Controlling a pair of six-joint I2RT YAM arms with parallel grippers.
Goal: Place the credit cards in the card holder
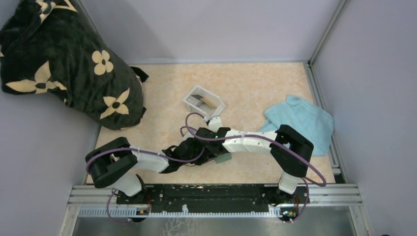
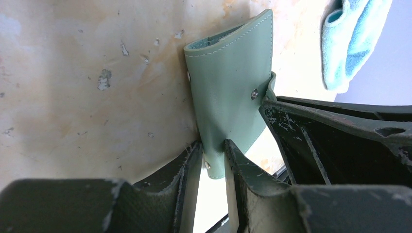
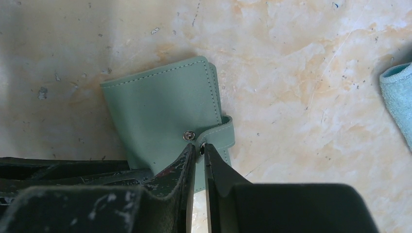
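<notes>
A sage-green card holder (image 1: 223,158) (image 3: 160,107) lies on the table under both arms, with a snap strap at its right side in the right wrist view. My left gripper is at the holder's lower end, fingers either side of the green leather, a narrow part between them. My right gripper is shut at the strap beside the metal snap; a bit of strap appears to be at its fingertips. A white container (image 1: 189,101) behind the holder holds flat card-like items (image 1: 208,102).
A light-blue cloth (image 1: 305,123) lies at the right. A large dark patterned pillow (image 1: 74,73) fills the back left. The back right of the table (image 1: 255,83) is clear.
</notes>
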